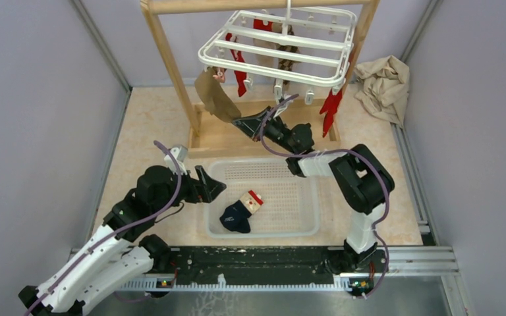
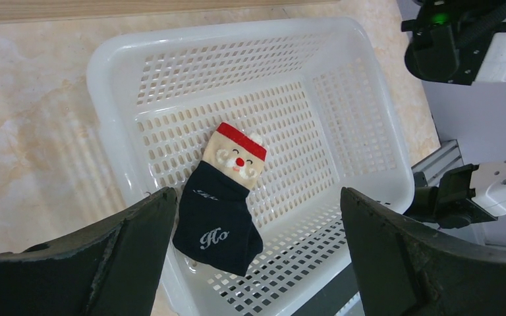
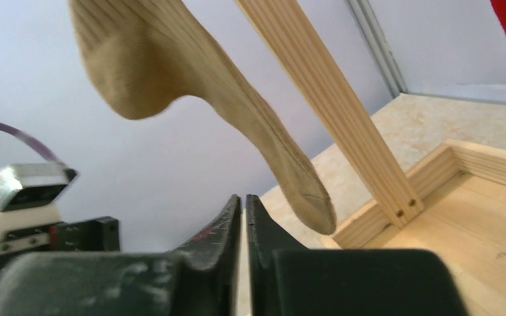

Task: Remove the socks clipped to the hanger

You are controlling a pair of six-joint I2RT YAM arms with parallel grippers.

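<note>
A tan sock (image 1: 214, 94) hangs from the front left of the white hanger (image 1: 277, 45), its toe slanting toward my right gripper (image 1: 235, 124). In the right wrist view this sock (image 3: 270, 131) ends just beyond and to the right of my right gripper, whose fingers are almost together, with only a thin slit and no cloth visible between them. My left gripper (image 1: 212, 186) stands open and empty beside the basket. A navy sock with a Santa face (image 2: 217, 217) lies flat in the white basket (image 2: 115, 99); no gripper touches it.
Several other socks hang from the hanger, including a red sock (image 1: 330, 110) at the right. A wooden frame (image 1: 171, 62) stands around the hanger. Beige cloth (image 1: 383, 87) lies crumpled at the back right. The basket's right half is bare.
</note>
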